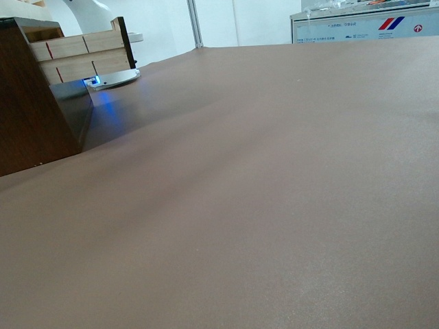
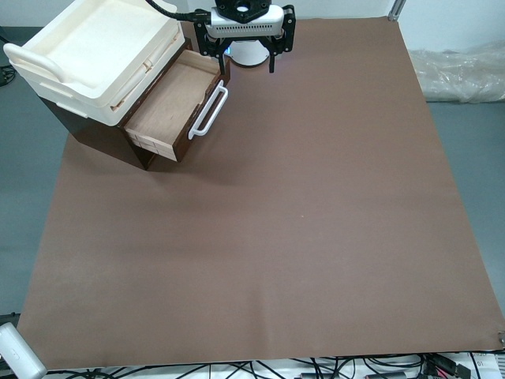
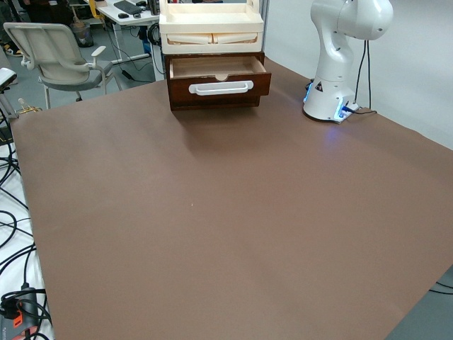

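Note:
My gripper [image 2: 246, 61] hangs at the top of the left view, black fingers pointing down beside the arm's white base, above and right of the drawer unit; whether it is open or shut is hard to judge. The small brown wooden cabinet [image 3: 180, 95] has its drawer [image 2: 175, 103] pulled out, with a white handle [image 3: 221, 88] on the front. The visible inside of the drawer is empty. A white plastic tray [image 2: 99, 47] sits on top of the cabinet. The gripper is out of frame in the right view, where the arm base [image 3: 327, 99] shows.
The brown table top [image 2: 284, 221] is clear in front of the drawer. Cables [image 3: 18, 234] run along one edge outside the table. A white wall [image 3: 417, 78] stands behind the arm.

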